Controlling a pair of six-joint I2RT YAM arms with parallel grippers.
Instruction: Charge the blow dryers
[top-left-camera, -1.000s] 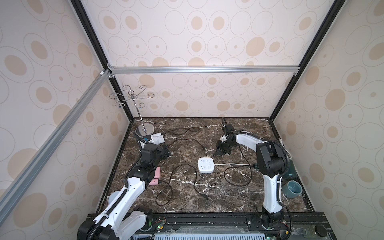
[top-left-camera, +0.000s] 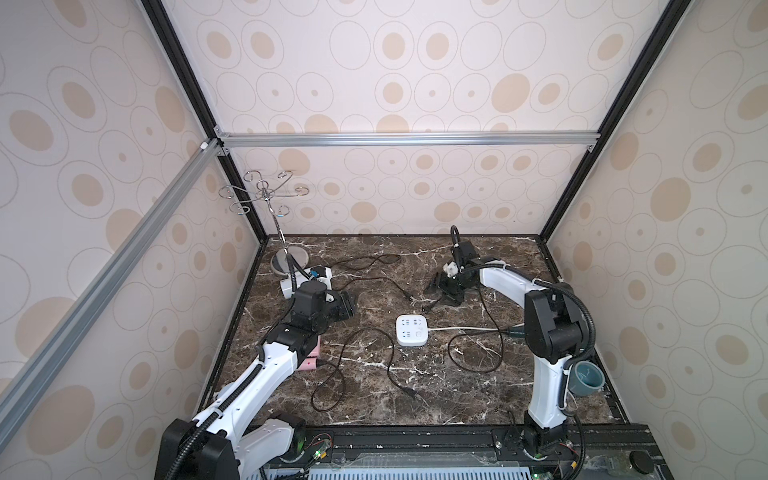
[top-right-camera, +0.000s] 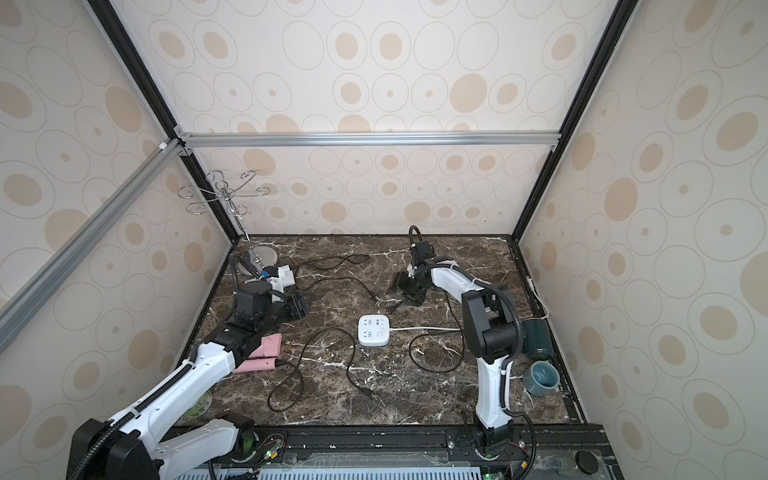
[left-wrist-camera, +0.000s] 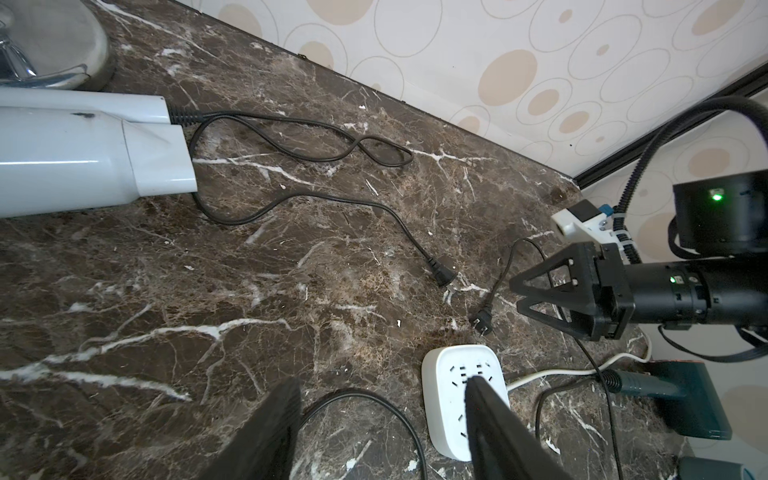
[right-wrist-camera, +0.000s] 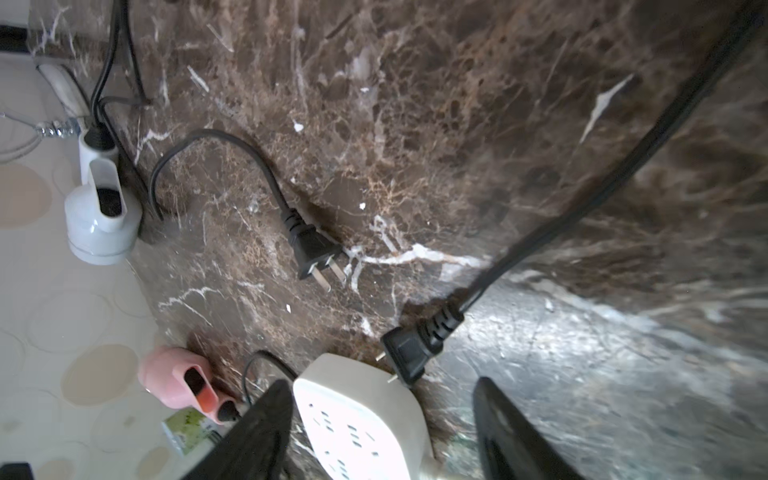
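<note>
A white square power strip (left-wrist-camera: 462, 400) sits mid-table with its white cord to the right. A white blow dryer (left-wrist-camera: 72, 152) lies at the back left, its black plug (right-wrist-camera: 312, 248) on the table above the strip. A second black plug (right-wrist-camera: 412, 348) lies right beside the strip. A pink dryer (top-right-camera: 256, 365) lies front left, a dark green one (left-wrist-camera: 680, 404) at right. My right gripper hangs above the plugs, open, nothing between its fingers. My left gripper (top-left-camera: 342, 304) hovers over the left side, fingers apart and empty.
A chrome branched stand (top-left-camera: 280, 228) stands at the back left. A teal cup (top-right-camera: 541, 376) is at the front right. Loose black cords loop across the table; the middle back has some bare marble.
My left gripper has moved to the right. The right gripper has shifted a little and now stands higher, above the plugs.
</note>
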